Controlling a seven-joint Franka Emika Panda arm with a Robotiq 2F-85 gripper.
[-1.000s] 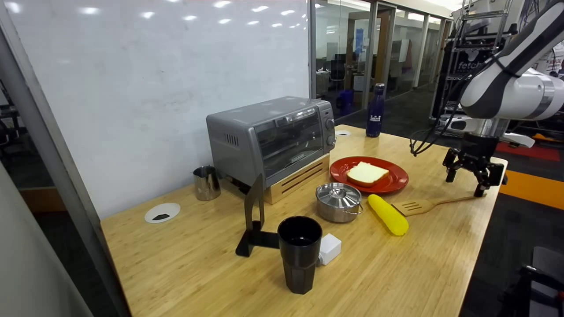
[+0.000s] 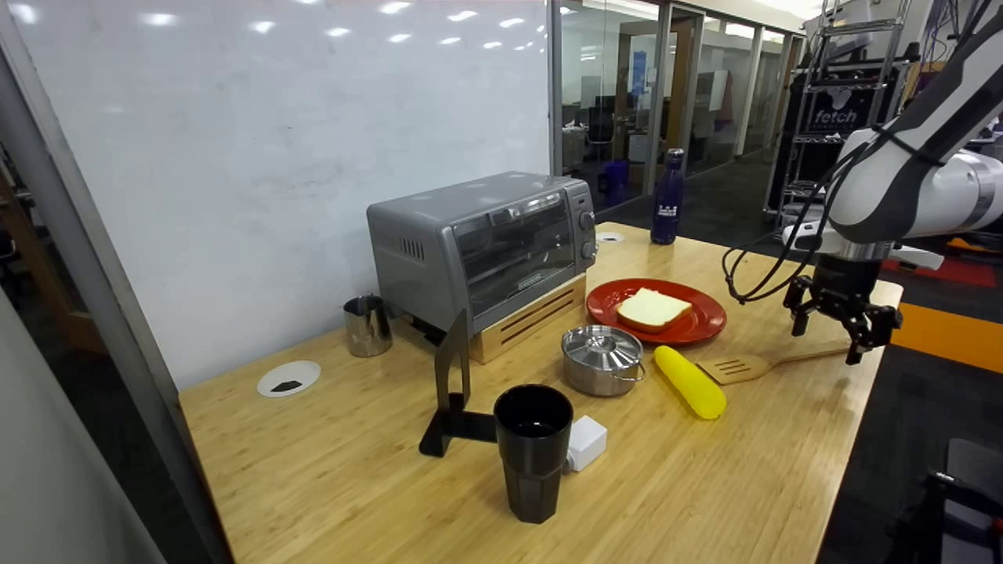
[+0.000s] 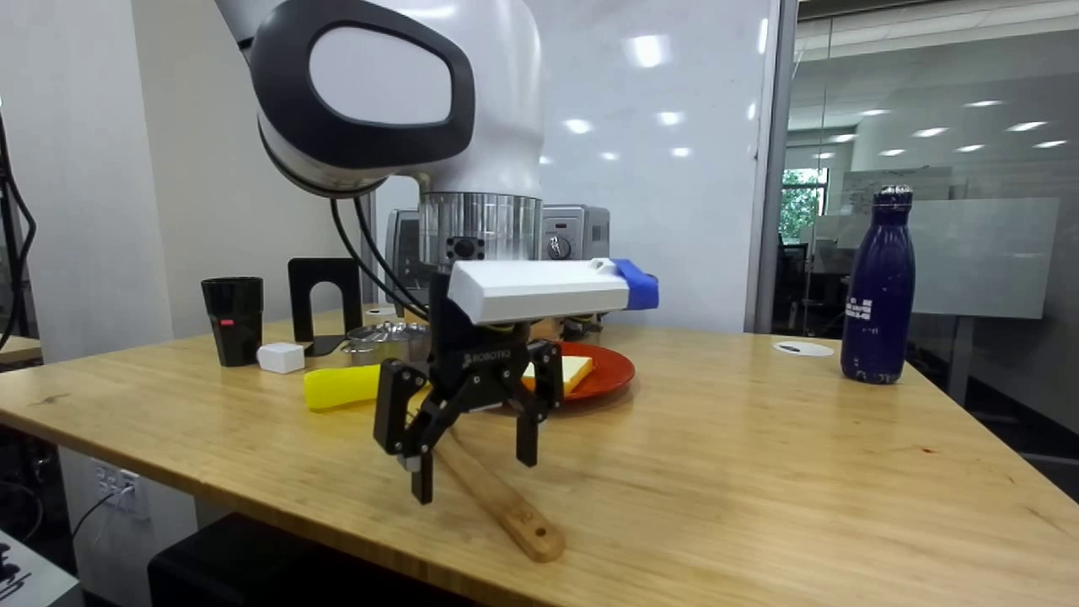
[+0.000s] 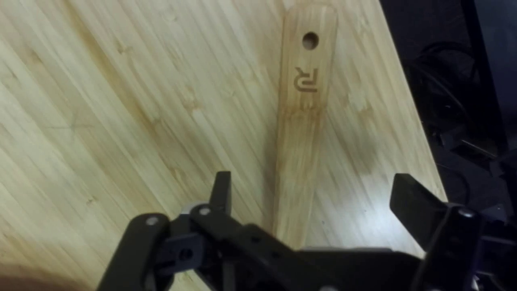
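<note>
My gripper is open, its two fingers standing wide on either side of a wooden spatula handle [image 4: 303,140] in the wrist view. Nothing is held; the handle runs between the fingers without visible contact. The spatula lies flat on the table, its slotted head [image 2: 735,367] close to a yellow squash-like object [image 2: 691,381]. In exterior view 2 the gripper [image 3: 473,475] hangs over the handle [image 3: 502,501], whose holed end points toward the camera. In the wrist view, the gripper body hides the spatula's head.
Past the spatula sit a red plate [image 2: 710,321] with a bread slice [image 2: 653,309], a lidded pot [image 2: 602,362] and a toaster oven [image 2: 479,244]. A blue bottle [image 3: 877,293] stands at the far side. The table edge [image 4: 417,109] is close beside the handle.
In exterior view 1 the arm has shifted slightly, and the gripper sits a little lower and nearer the camera over the handle end. The spatula shows no clear movement.
</note>
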